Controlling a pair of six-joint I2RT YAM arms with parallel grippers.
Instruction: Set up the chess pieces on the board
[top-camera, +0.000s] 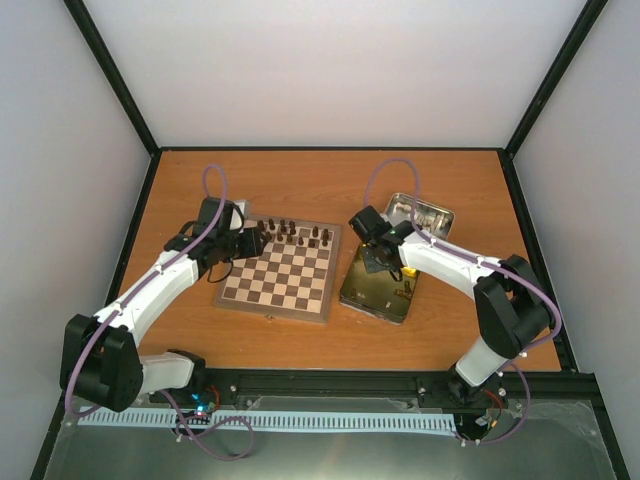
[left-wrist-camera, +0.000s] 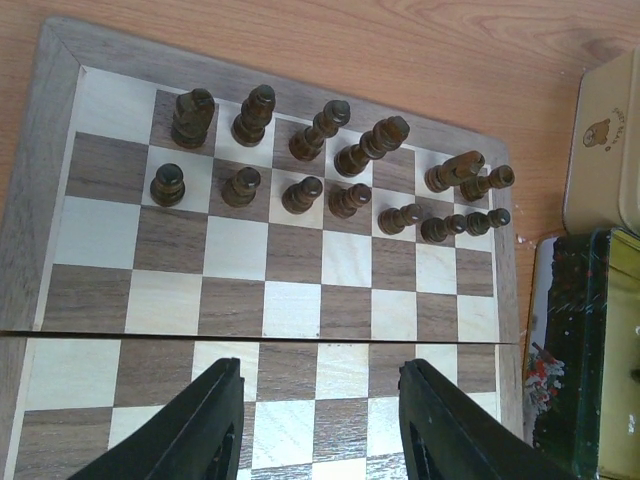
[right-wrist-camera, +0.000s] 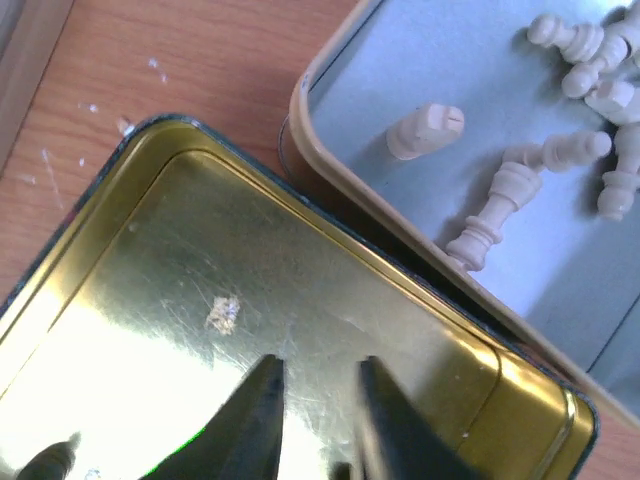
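The chessboard has two rows of dark pieces standing on its far side. My left gripper hangs over the board, its fingers parted with nothing between them. My right gripper is above the dark gold tin, fingers parted and blurred; a small dark shape lies below them at the frame's bottom edge, and whether it is held cannot be told. Light pieces lie in the second tin, one standing upright.
The two tins sit right of the board on the wooden table. The table's front right and the area behind the board are clear.
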